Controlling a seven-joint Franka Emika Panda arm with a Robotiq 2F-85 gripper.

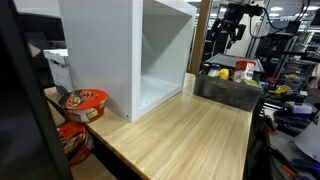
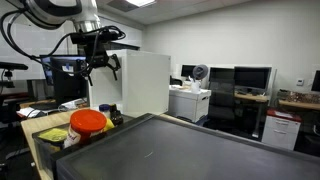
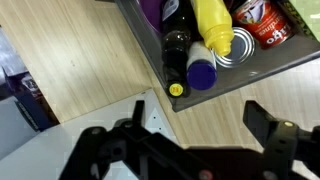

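Note:
My gripper hangs in the air above the grey bin at the far end of the wooden table. In the wrist view its fingers stand wide apart, with nothing between them. Inside the bin lie a dark bottle with a yellow-ringed cap, a yellow bottle, a jar with a blue and white top and a red can. From the second exterior view, the open gripper is above the bin's contents, clear of them; a round red-orange item shows there.
A tall white open-fronted shelf box stands on the table beside the bin. Red tubs sit at the near left. Bare wood lies in front of the box. A broad grey surface fills the second exterior view's foreground.

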